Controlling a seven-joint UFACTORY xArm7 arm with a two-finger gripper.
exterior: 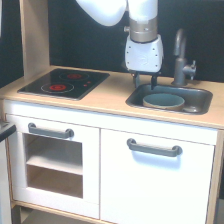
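A grey-green round bowl or pan (pixel 163 101) sits inside the dark sink (pixel 197 102) on the right of the counter. My gripper (pixel 145 82) points down over the sink's back left part, above and to the left of that round vessel. Its two dark fingers are spread apart, and nothing shows between them. How far the fingertips are from the sink's rim is hard to judge in this small view.
Behind the sink on the right rises a dark faucet (pixel 181 58). A black cooktop (pixel 64 83) with red burner rings covers the left of the wooden counter (pixel 108 93). Below are an oven-like door (pixel 50 131) and a white cabinet door (pixel 150 180), both closed.
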